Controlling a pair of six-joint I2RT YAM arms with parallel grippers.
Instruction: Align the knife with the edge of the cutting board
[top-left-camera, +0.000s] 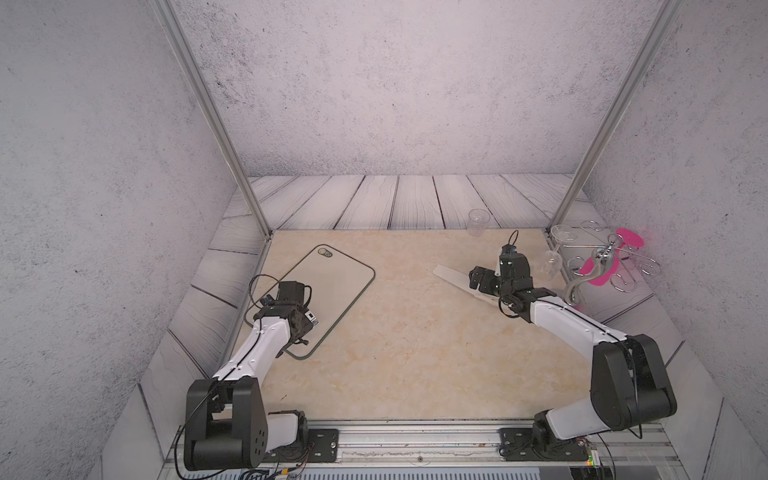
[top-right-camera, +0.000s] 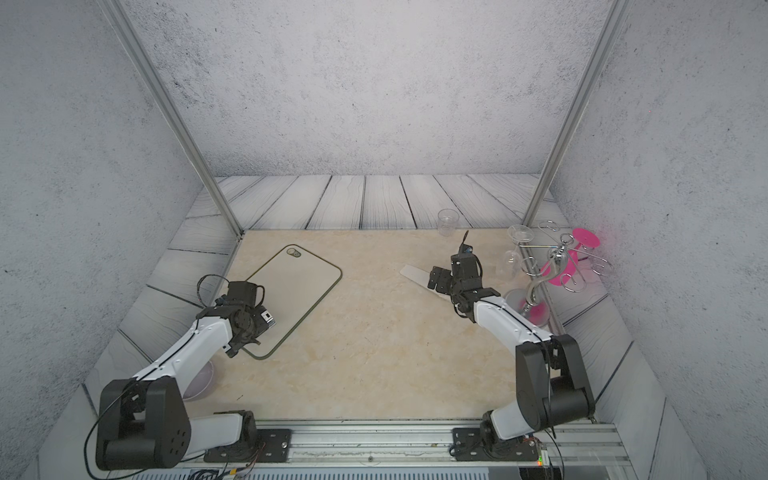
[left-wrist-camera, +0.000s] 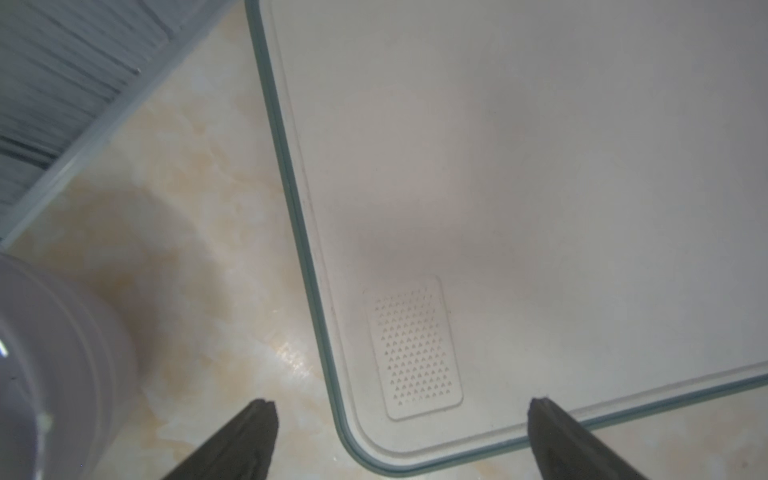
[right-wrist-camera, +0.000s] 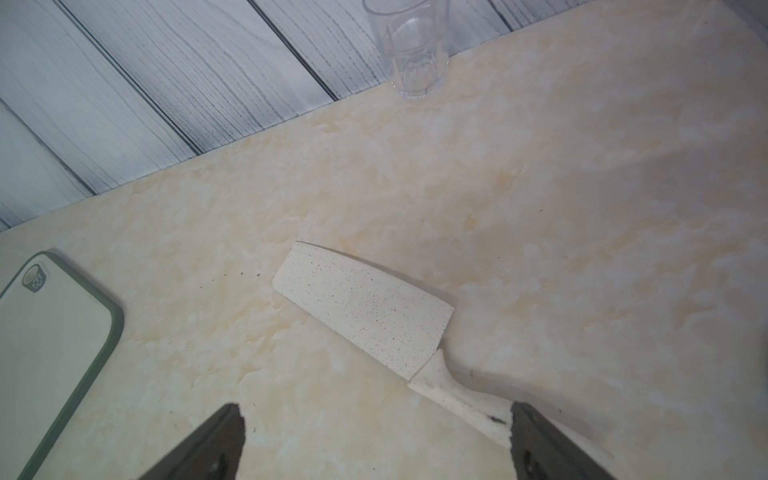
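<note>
A pale knife with a speckled broad blade (right-wrist-camera: 364, 308) and a cream handle (right-wrist-camera: 468, 404) lies flat on the table, apart from the cutting board. In the right wrist view, my open right gripper has nothing between its fingers; the right finger (right-wrist-camera: 552, 448) overlaps the handle in sight, with no grip on it. From the top views that arm covers the handle, leaving the blade (top-left-camera: 453, 276) showing. The grey-rimmed cutting board (top-left-camera: 340, 276) lies slanted at the left. Over its near-left corner, with a textured patch (left-wrist-camera: 414, 352), my left gripper is open and empty.
A lavender round container (top-right-camera: 200, 380) stands left of the board, close to my left gripper. A clear glass (top-left-camera: 477, 220) is at the back edge. The wire rack with pink glasses (top-left-camera: 600, 268) stands at the right. Table between board and knife is bare.
</note>
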